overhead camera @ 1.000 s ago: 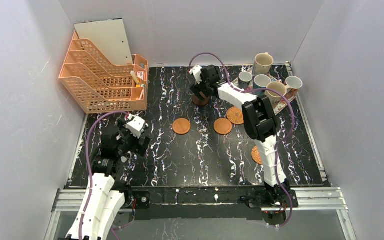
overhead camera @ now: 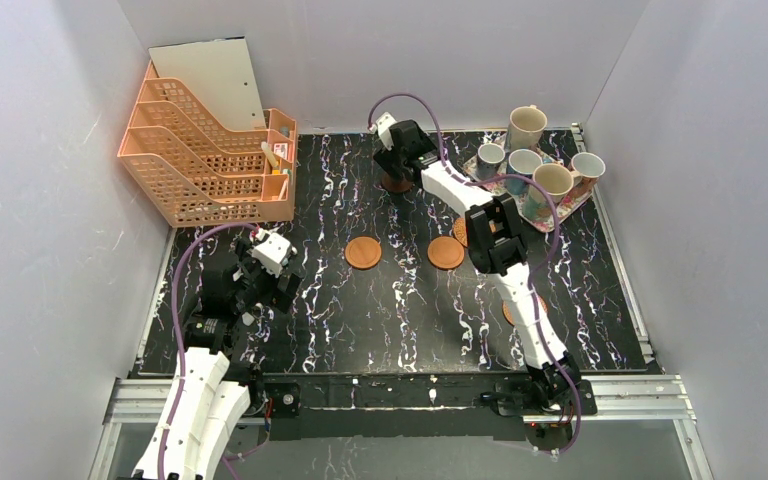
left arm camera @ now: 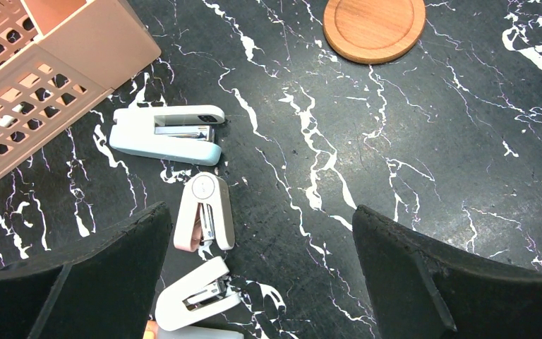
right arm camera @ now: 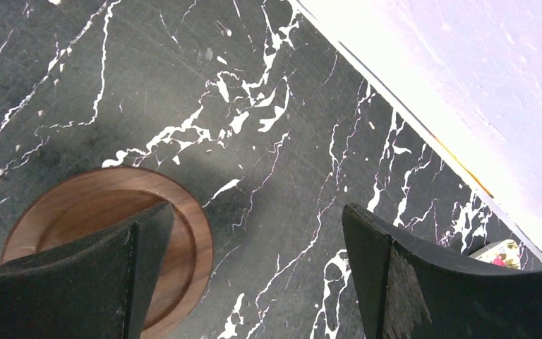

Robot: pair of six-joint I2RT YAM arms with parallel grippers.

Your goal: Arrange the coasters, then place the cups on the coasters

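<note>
Several cups stand at the back right; among them are a tall beige mug (overhead camera: 526,127), a small grey cup (overhead camera: 490,159) and a blue one (overhead camera: 523,166). At the back middle lies a dark brown round coaster (overhead camera: 396,185), partly covered by my right gripper (overhead camera: 396,164) in the top view. Seen from the right wrist, that coaster (right arm camera: 141,185) is below and behind the left finger; the fingers are open and empty. My left gripper is open too, with bare table and staplers below it.
Light wooden coasters (overhead camera: 363,252) (overhead camera: 446,252) lie mid-table, and a woven one (overhead camera: 460,231) shows partly beneath the right arm. An orange rack (overhead camera: 210,160) fills the back left. Staplers (left arm camera: 166,134) lie under the left gripper. The front middle is clear.
My right gripper has shifted a little toward the back and left, over the dark coaster's far side, and the right arm has swung left with it. The left arm has stayed still.
</note>
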